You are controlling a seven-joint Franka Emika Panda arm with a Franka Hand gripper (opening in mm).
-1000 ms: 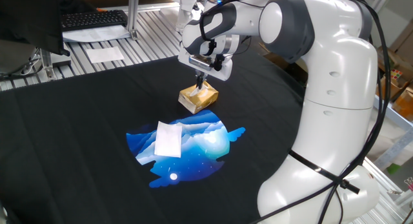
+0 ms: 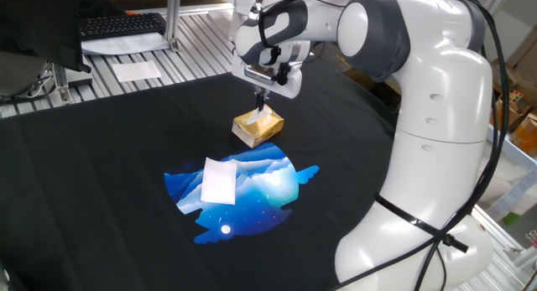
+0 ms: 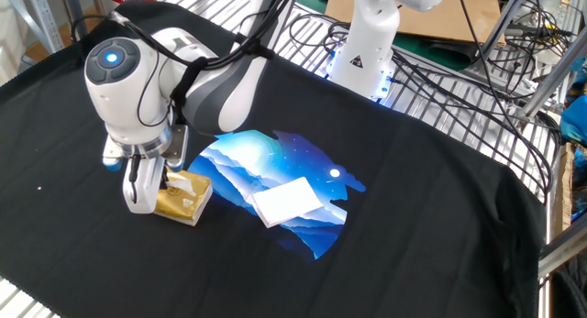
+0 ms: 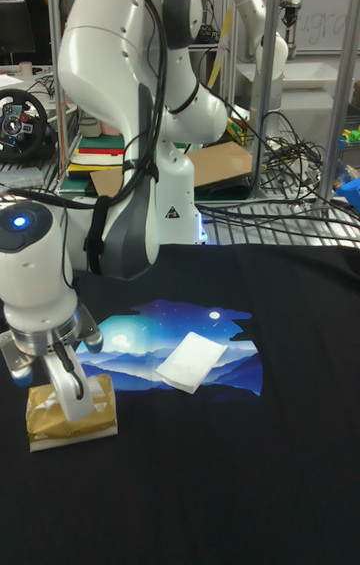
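Observation:
A gold-and-white tissue pack lies on the black cloth, with a white tissue showing at its top opening. Directly over it, my gripper points down, its fingertips at the tissue. In the second exterior view the pack is partly covered by the hand. The third exterior view shows the pack at lower left, under the hand. How far apart the fingers stand, and whether tissue is between them, is too small and too hidden to tell. A flat white tissue rests on the blue mountain picture.
The black cloth is bare around the picture and pack. A keyboard and a white sheet lie beyond it on the slatted metal table. Cables and a second white arm stand behind the cloth.
Over the last second my hand has shifted only very slightly above the pack. The pack, the flat tissue and the picture stay where they were.

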